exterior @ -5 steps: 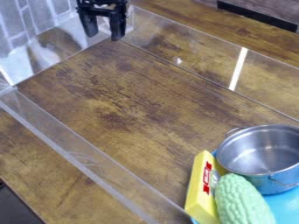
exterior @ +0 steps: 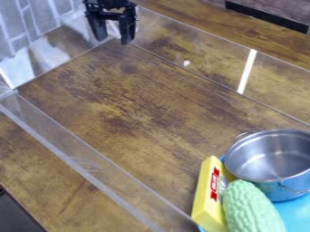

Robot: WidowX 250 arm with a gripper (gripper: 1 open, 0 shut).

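Note:
My black gripper (exterior: 111, 33) hangs at the top left over the far corner of the wooden work surface (exterior: 115, 118); whether its fingers are open or shut is unclear at this size. Well away from it, at the lower right, a steel pot (exterior: 269, 161) stands beside a yellow box (exterior: 208, 195) with red print and a bumpy pale green object (exterior: 252, 210), with a blue surface under them.
Low clear plastic walls (exterior: 91, 169) run along the edges of the wooden surface. A white streak of light reflects off the clear plastic wall at the back right. The middle of the surface is clear.
The gripper has shifted very slightly at the top left. The pot, box and green object have not moved.

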